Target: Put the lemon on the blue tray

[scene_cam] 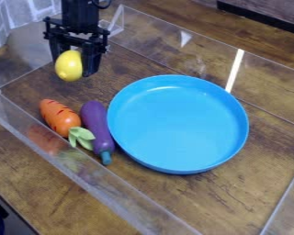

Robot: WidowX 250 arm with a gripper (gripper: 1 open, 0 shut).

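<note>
The yellow lemon (69,66) hangs at the upper left, with my black gripper (73,61) shut on it from above. Its fingers flank the fruit, and the far side of the hold is hidden. To the right, the round blue tray (178,124) lies flat and empty on the wooden surface, well apart from the lemon.
An orange carrot (60,118) with a green top and a purple eggplant (96,127) lie side by side left of the tray, the eggplant close to its rim. Clear low walls (62,154) border the workspace. Bare wood (143,55) lies behind the tray.
</note>
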